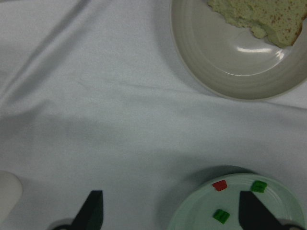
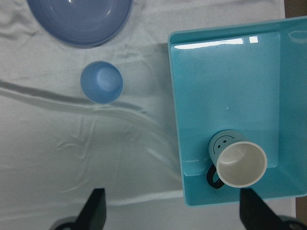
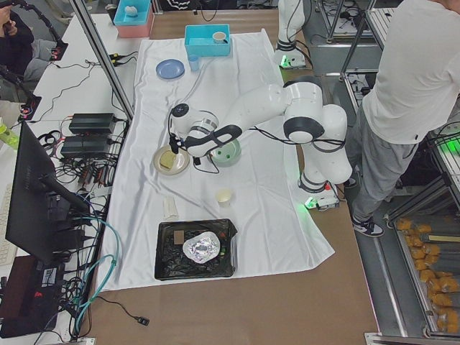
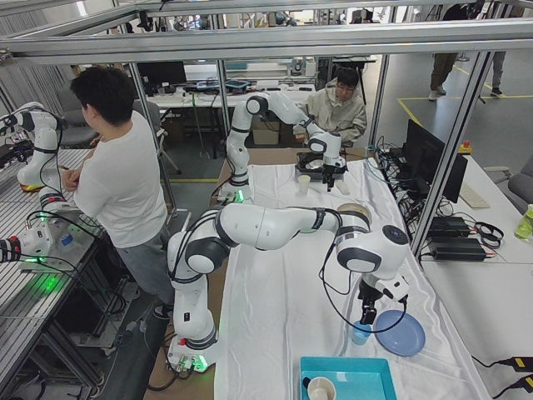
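Note:
My left gripper hovers open above the cloth beside a beige plate [image 1: 216, 86] holding torn flatbread [image 1: 283, 19] and a green plate [image 1: 192, 213] with several small red and green pieces [image 1: 259, 186]. My right gripper is open above a blue tray [image 2: 244, 86], a blue cup [image 2: 101, 82] and a blue plate [image 2: 76, 21]. A smiley mug [image 2: 237, 163] stands upright inside the tray.
At the other table end is a black tray [image 3: 194, 262] with a foil item [image 3: 201, 246], plus a pale cup [image 3: 223, 198]. Monitor [image 3: 36, 198] and cables line one side; a person [image 3: 395, 86] stands beside the table.

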